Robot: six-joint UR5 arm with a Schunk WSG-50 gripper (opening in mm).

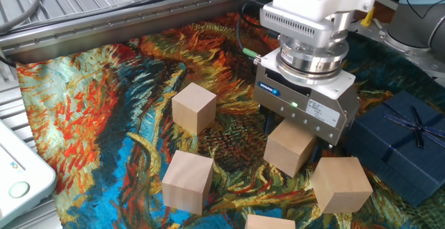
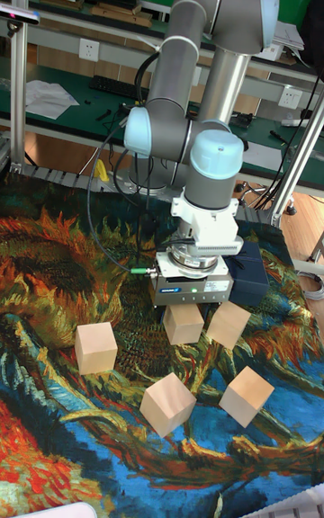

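Observation:
My gripper [image 1: 290,143] points down over a pale wooden block [image 1: 286,152]. Its dark fingers show at either side of that block, spread apart, and the body hides part of the block's top. Close by on the right sits a second wooden block [image 1: 341,186]. Another block [image 1: 194,108] stands apart to the left, and one more [image 1: 188,182] is nearer the front. At the bottom edge a further block [image 1: 270,222] is cut off. In the other exterior view, the gripper [image 2: 183,317] is above the block [image 2: 182,328] nearest the arm.
A dark blue box [image 1: 403,142] with a ribbon lies right of the gripper. A painted cloth [image 1: 90,117] covers the table, its left part free of blocks. White equipment [image 1: 21,177] stands at the left edge, and a metal rail [image 1: 104,30] runs along the back.

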